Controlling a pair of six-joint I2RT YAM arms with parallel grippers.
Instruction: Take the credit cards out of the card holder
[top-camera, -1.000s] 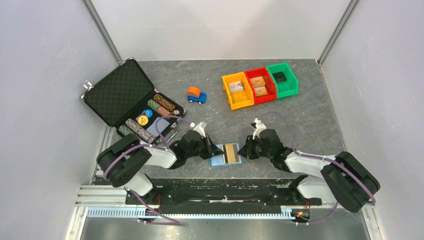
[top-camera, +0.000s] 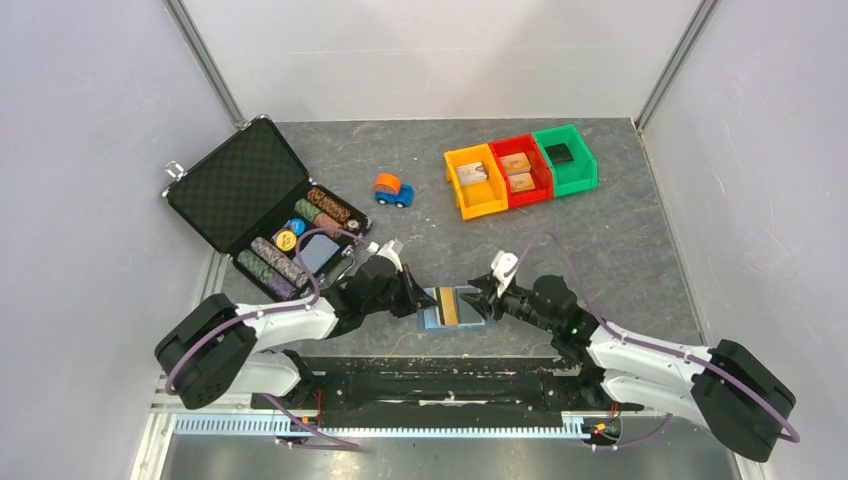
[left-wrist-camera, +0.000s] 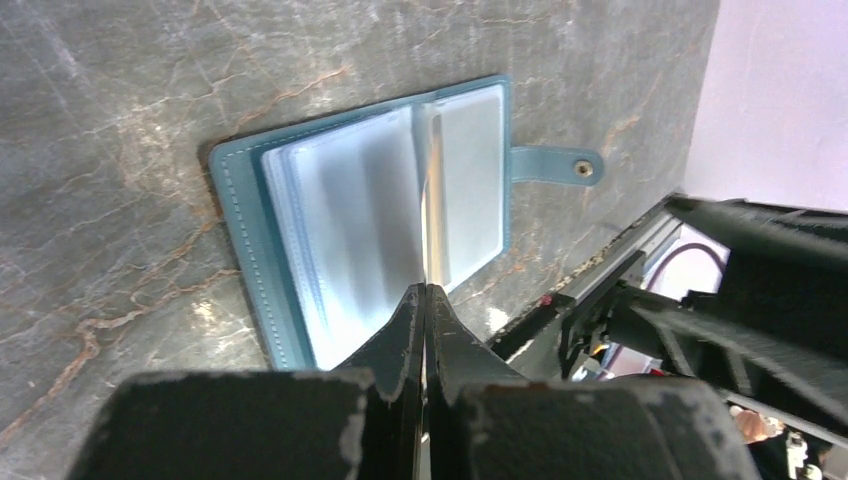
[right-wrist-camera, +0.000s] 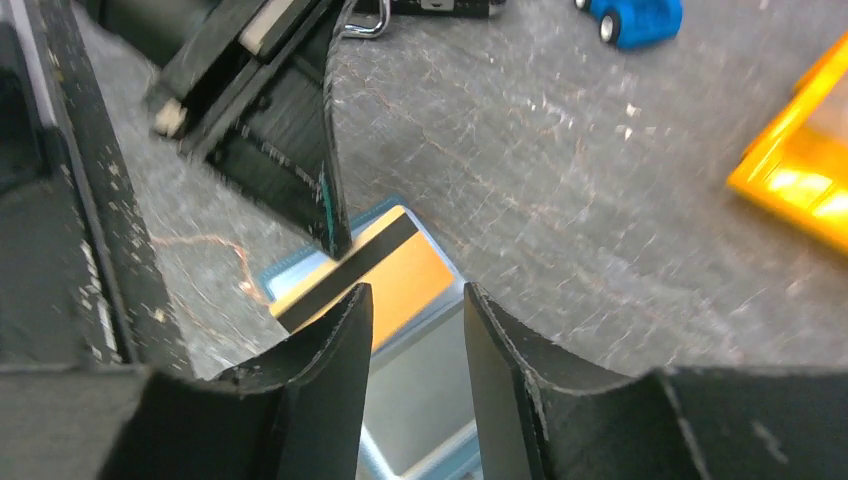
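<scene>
The blue card holder (top-camera: 455, 325) lies open on the grey table between both arms. In the left wrist view clear sleeve pages (left-wrist-camera: 350, 210) lie to the left, and a thin page edge (left-wrist-camera: 432, 190) stands up near the middle. That edge runs into the tips of my left gripper, which is shut on it. A gold card with a black stripe (right-wrist-camera: 395, 285) shows in a tilted sleeve, its striped edge by the left gripper's tip. My right gripper is part open above the holder's right side, nothing between its fingers.
An open poker chip case (top-camera: 285, 220) stands at the left. A blue and orange toy car (top-camera: 394, 191) and yellow, red and green bins (top-camera: 482, 209) sit farther back. Clear table lies behind the holder.
The left gripper and the gold card's page have shifted slightly left. My right gripper has moved left over the holder and opened partway.
</scene>
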